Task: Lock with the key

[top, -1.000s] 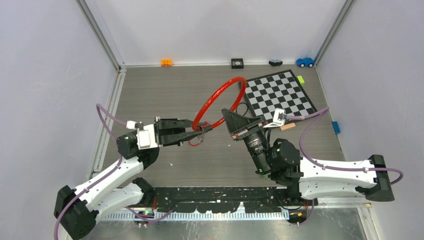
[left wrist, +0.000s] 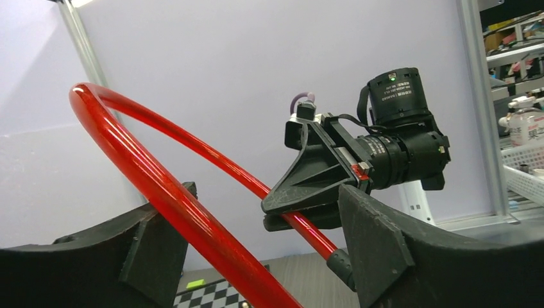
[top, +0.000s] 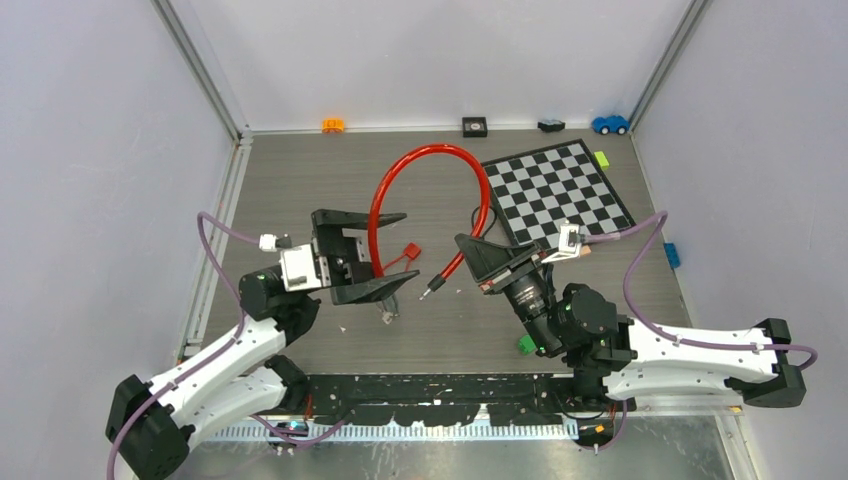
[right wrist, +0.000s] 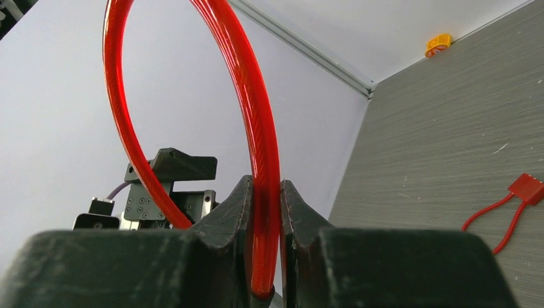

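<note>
A red cable lock (top: 437,149) forms a raised loop between the arms. My right gripper is shut on it near one end, where a metal tip (top: 430,289) points down and left. My left gripper (top: 405,243) stands open, with the other side of the cable passing between its fingers, as the left wrist view also shows. On the floor below lies a small red tag (right wrist: 527,189) on a red cord, with small metal pieces (top: 388,310) beside it in the top view; whether these are the key is hard to tell.
A checkered board (top: 555,190) lies at the back right, with a black cord loop beside it. Small toys, including an orange one (top: 333,125) and a blue car (top: 610,124), line the back edge. A green block (top: 527,344) sits near the right arm. The floor's left part is clear.
My left gripper has opened wide and turned, its fingers now apart. The loop has opened out, held near its tip end by my right gripper. My right gripper has shifted slightly right and down.
</note>
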